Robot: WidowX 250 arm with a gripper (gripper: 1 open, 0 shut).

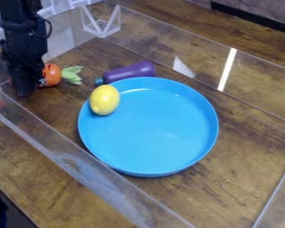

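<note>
My black gripper (24,75) is low at the upper left, against an orange carrot (50,75) with pale green leaves that lies just to its right. Its fingertips are dark and partly hidden, and I see nothing clearly between them. A blue plate (149,134) fills the middle, with a yellow lemon-like object (104,100) on its upper left part. A purple eggplant-like object (129,72) lies just behind the plate.
Clear plastic walls (109,183) border the wooden work area. Bare wood shows at the lower left and to the right of the plate.
</note>
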